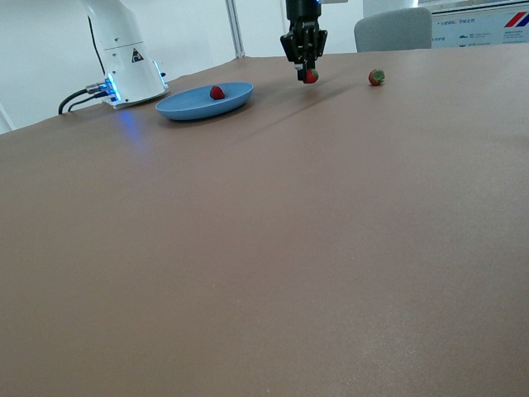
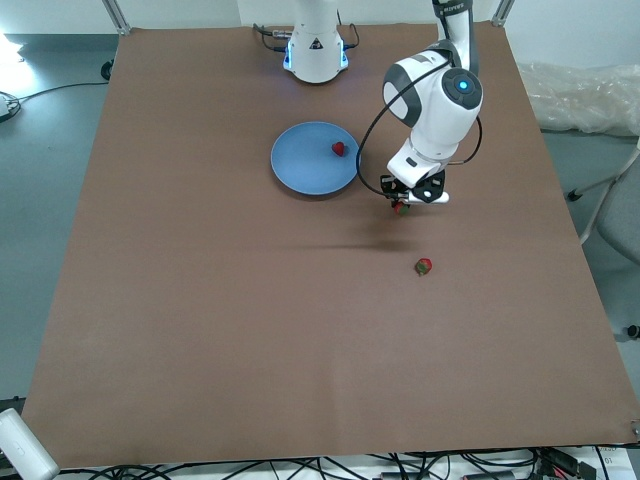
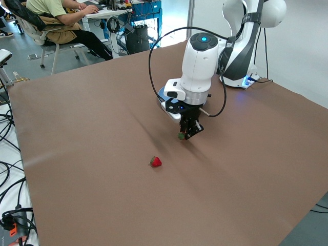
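My gripper [image 1: 306, 71] points down just above the brown table, right of the blue plate [image 2: 313, 170], with a strawberry [image 1: 312, 76] at its fingertips; whether the fingers are closed on it is unclear. The plate holds one red strawberry [image 2: 339, 148]. Another strawberry [image 2: 423, 267] lies alone on the bare table, below the gripper in the left camera view and right of it in the top camera view.
The brown table [image 2: 300, 330] is mostly clear. My white robot base [image 2: 315, 45] with cables stands at the back behind the plate. Cables and equipment line the table's edge.
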